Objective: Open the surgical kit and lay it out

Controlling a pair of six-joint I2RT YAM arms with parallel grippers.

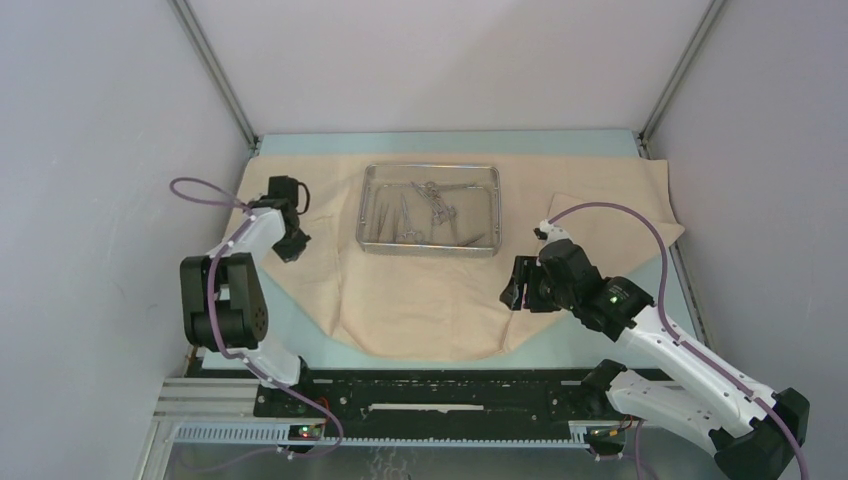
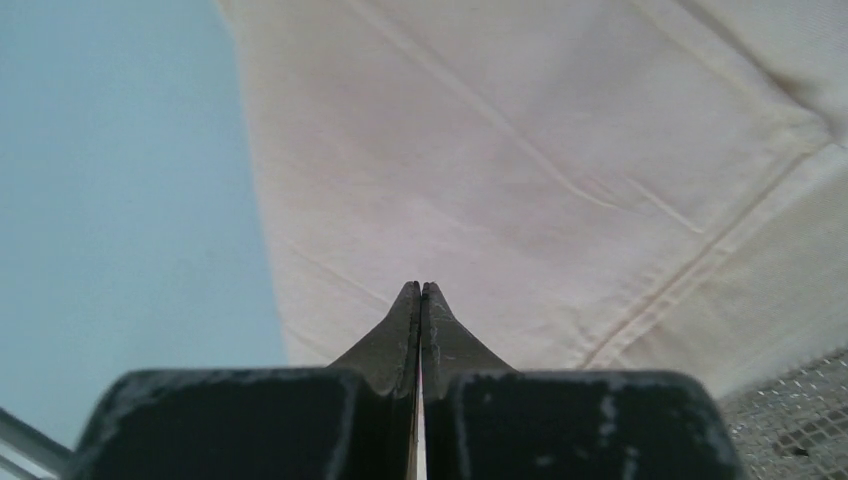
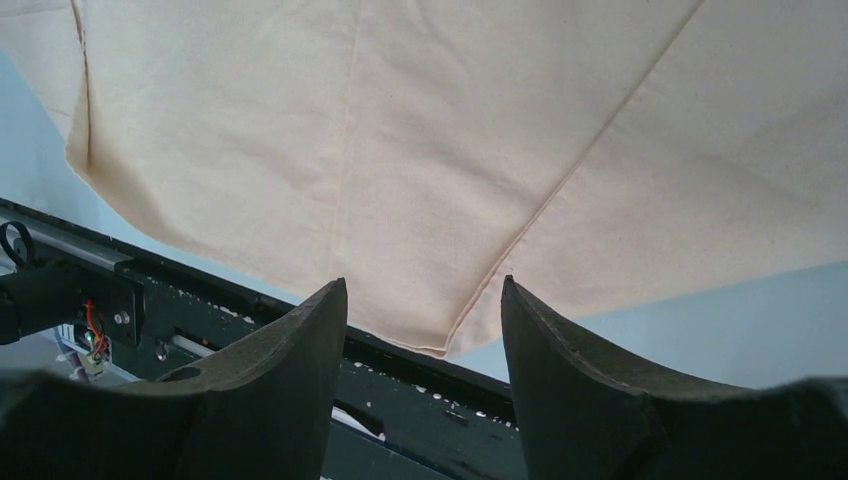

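Note:
A beige cloth (image 1: 420,310) lies spread over the table beneath a wire-mesh tray (image 1: 428,250) that holds several metal instruments (image 1: 437,205). Over the cloth's left part is my left gripper (image 1: 293,247). Its fingertips meet in the left wrist view, with nothing between them. In that view a folded cloth flap (image 2: 560,210) lies ahead of and outside the fingers, its hemmed edge running toward the right. My right gripper (image 1: 513,292) is open above the cloth's front right part; a folded edge (image 3: 535,215) of the cloth shows beyond its empty fingers (image 3: 325,320).
Bare blue table (image 1: 590,345) shows around the cloth at the front and sides. A black rail (image 1: 430,390) runs along the front edge, between the two arm bases. Walls stand at the left, right and back.

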